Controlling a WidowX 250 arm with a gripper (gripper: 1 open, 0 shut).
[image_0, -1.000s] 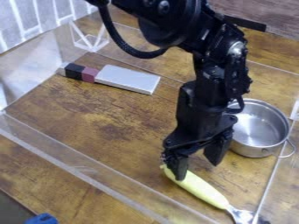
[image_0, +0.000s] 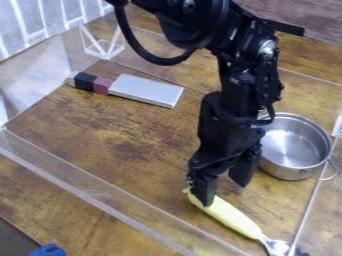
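Observation:
My black gripper (image_0: 221, 178) hangs low over the wooden surface at the centre right, its fingers open. One finger is at the upper end of a pale yellow-green handled utensil (image_0: 227, 214), which lies slanting toward the lower right with a metal end. Nothing shows held between the fingers. A metal pot (image_0: 297, 150) stands just right of the gripper, partly hidden behind it.
A grey-and-white block (image_0: 140, 90) with dark and pink end lies at the back left. A blue object (image_0: 48, 249) is at the lower left corner. Clear plastic edges border the work area; its left middle is bare.
The gripper has shifted very slightly upward, and its fingers look a little differently angled. The utensil and pot have not moved.

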